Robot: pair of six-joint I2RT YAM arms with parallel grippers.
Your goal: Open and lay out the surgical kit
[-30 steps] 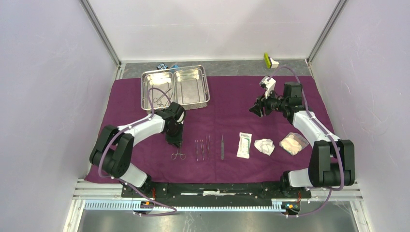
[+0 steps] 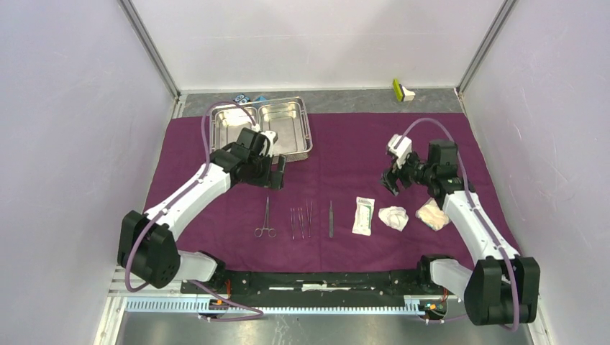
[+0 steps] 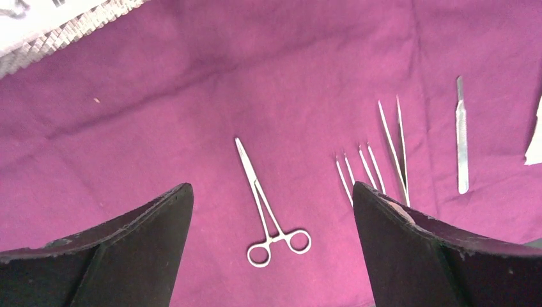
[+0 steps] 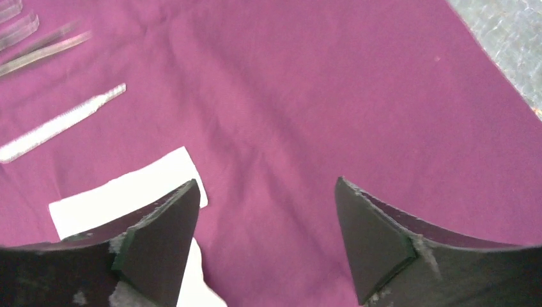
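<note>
A pair of scissor-like forceps (image 3: 252, 179) lies on the purple drape (image 2: 338, 165), below my left gripper, which is open and empty. To its right lie several slim tweezers (image 3: 402, 147) and a scalpel handle (image 3: 461, 141). A white printed packet (image 2: 363, 215), a crumpled white cloth (image 2: 393, 217) and a bagged gauze bundle (image 2: 432, 213) form the row's right part. My right gripper hangs above the drape behind them, its fingers apart and empty. A two-compartment steel tray (image 2: 286, 129) stands at the back left, partly hidden by the left arm.
A yellow-and-white object (image 2: 403, 91) and small blue items (image 2: 242, 98) sit on the grey strip behind the drape. The drape's middle, right of the tray, is clear. Walls close in both sides and the back.
My left gripper has lifted and shifted right and back from the forceps, which lie where they were. My right gripper has moved slightly toward the front, its arm shifting with it.
</note>
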